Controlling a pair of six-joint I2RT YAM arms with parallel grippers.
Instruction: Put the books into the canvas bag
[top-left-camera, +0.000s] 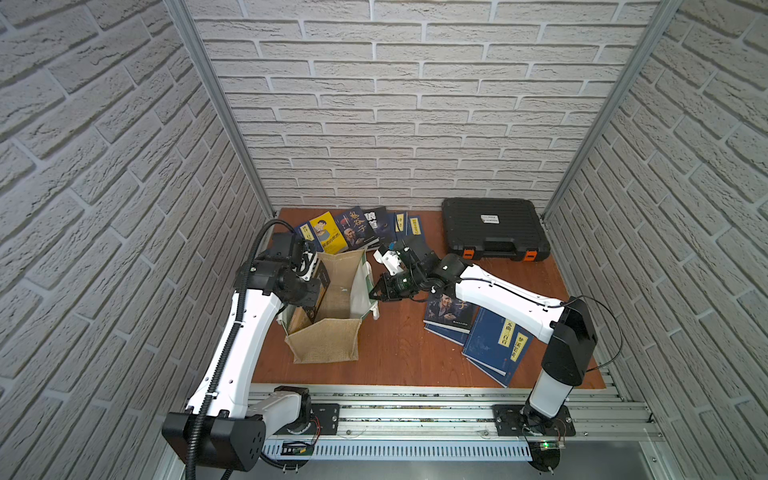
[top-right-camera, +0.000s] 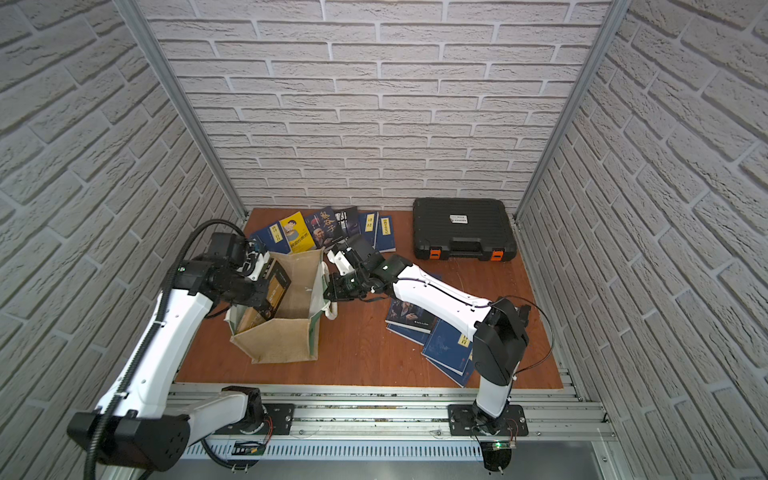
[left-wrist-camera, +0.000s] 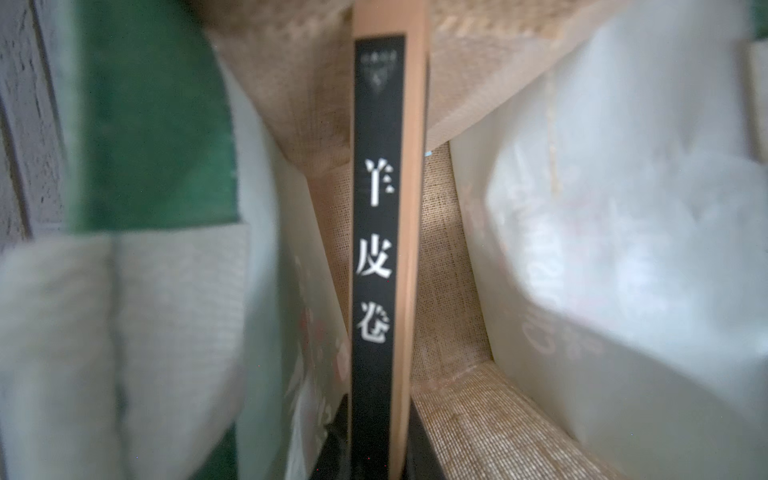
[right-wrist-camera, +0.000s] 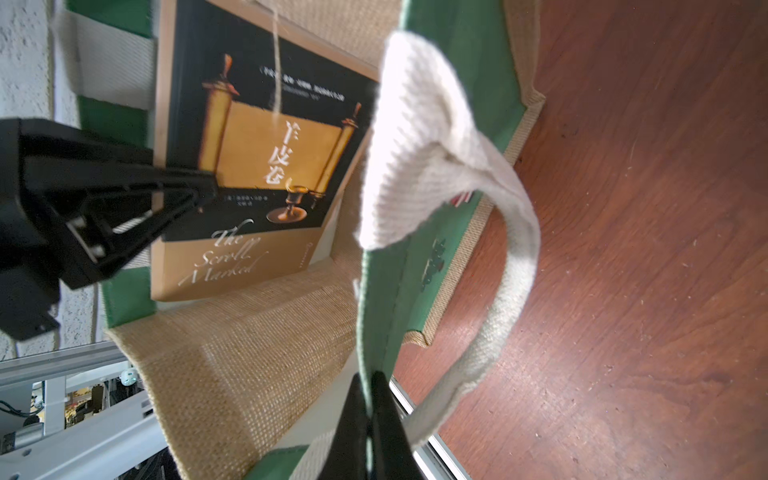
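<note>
The canvas bag (top-left-camera: 324, 340) stands at the left of the table with its mouth wide apart, tan inside and green outside. A black-and-tan book (right-wrist-camera: 256, 152), scroll pictured on its cover, stands on edge inside the bag by its left wall. My left gripper reaches into the mouth and is shut on this book, whose spine rises between the fingers. At the bag's right side, my right gripper is shut on the thin green rim near a white handle (right-wrist-camera: 512, 264). The book's lower edge is hidden in the top views.
Several books (top-left-camera: 352, 228) lie in a row behind the bag. More blue and dark books (top-left-camera: 500, 340) lie at the right, partly under my right arm. A black case (top-left-camera: 496, 228) stands at the back right. Bare table (top-left-camera: 408, 344) shows right of the bag.
</note>
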